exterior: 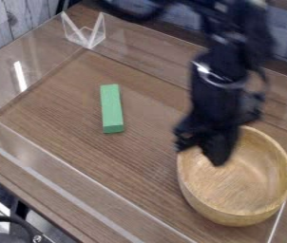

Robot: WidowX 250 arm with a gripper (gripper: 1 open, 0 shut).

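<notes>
My dark gripper (207, 138) is blurred by motion and hangs over the upper left part of a round wooden bowl (235, 197) at the lower right; whether anything is between its fingers does not show clearly. A green rectangular block (112, 108) lies alone on the wooden table (83, 171), left of the gripper.
A clear plastic object (86, 30) stands at the back left, and another pale clear piece is at the left edge. Dark cable shows at the bottom left. The table between the green block and the bowl is clear.
</notes>
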